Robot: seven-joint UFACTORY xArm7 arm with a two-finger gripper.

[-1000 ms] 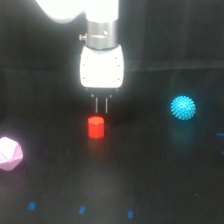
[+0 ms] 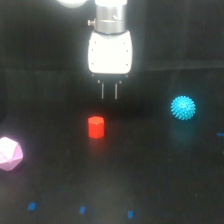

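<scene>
A small red block [image 2: 96, 127] sits on the dark table, left of the middle. Up and slightly to the right of it in the image is my white gripper [image 2: 109, 96], with two thin fingers pointing down. Dark space shows between these fingers, so the gripper stands open and holds nothing. A visible gap separates the fingertips from the block. To the right lies a spiky cyan ball [image 2: 183, 108]. A pink faceted ball [image 2: 9, 153] rests at the left edge, partly cut off by the frame.
Several small blue marks dot the table's front part and right edge. The dark table surface [image 2: 130, 165] between the objects is clear.
My gripper has moved up in the image and somewhat right, away from the red block. Its fingers look slightly farther apart. The block and both balls have stayed in place.
</scene>
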